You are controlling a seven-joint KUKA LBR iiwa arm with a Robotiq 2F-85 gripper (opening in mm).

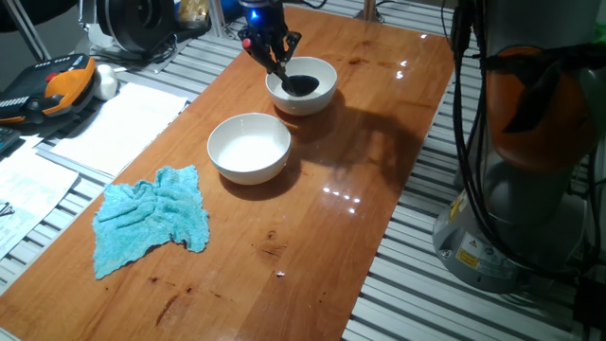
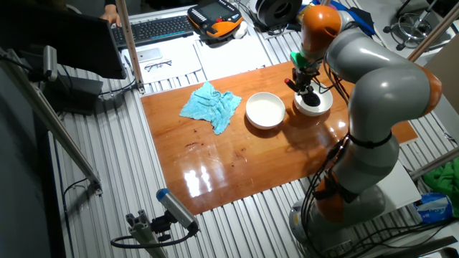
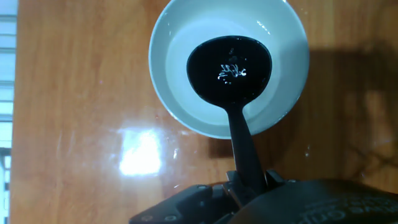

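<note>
My gripper is shut on the handle of a black ladle [image 3: 230, 71], whose round head lies over the opening of a white bowl [image 3: 166, 65] in the wrist view. A few shiny glints show inside the ladle's head; what they are I cannot tell. In exterior view 1 the gripper [image 1: 278, 62] stands at the far bowl's [image 1: 301, 102] left rim, the ladle head inside the rim's outline. A second white bowl [image 1: 250, 152] sits nearer on the table and looks empty. Whether the ladle touches the far bowl is unclear.
A crumpled turquoise cloth [image 1: 151, 216] lies on the wooden table [image 1: 284, 275], left of the nearer bowl. Papers and an orange-black device [image 1: 59, 85] are off the table's left side. The near part of the table is clear.
</note>
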